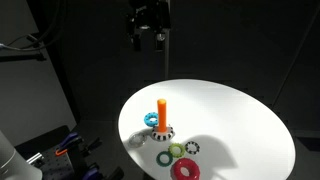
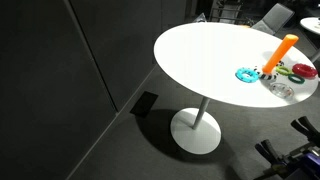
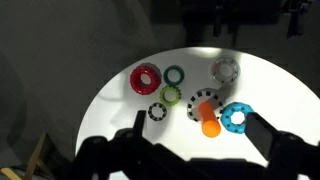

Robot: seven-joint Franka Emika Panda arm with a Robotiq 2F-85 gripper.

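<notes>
My gripper (image 1: 148, 43) hangs high above the round white table with its fingers spread wide and nothing between them. In the wrist view, its two dark fingers (image 3: 141, 152) stand far apart in front of the tabletop. An upright orange post (image 1: 162, 115) rises from a black-and-white base (image 1: 163, 134). Around it lie a blue ring (image 3: 226, 118), a red ring (image 3: 134, 80), a dark green ring (image 3: 166, 75), a light green ring (image 3: 163, 98), a small black-and-white ring (image 3: 150, 112) and a clear or whitish ring (image 3: 216, 71). No ring shows around the post's shaft.
The white table (image 2: 190, 50) has a round foot (image 2: 195, 132) on a dark floor. Its side away from the rings is bare. Cables and dark equipment (image 1: 75, 150) stand beside the table.
</notes>
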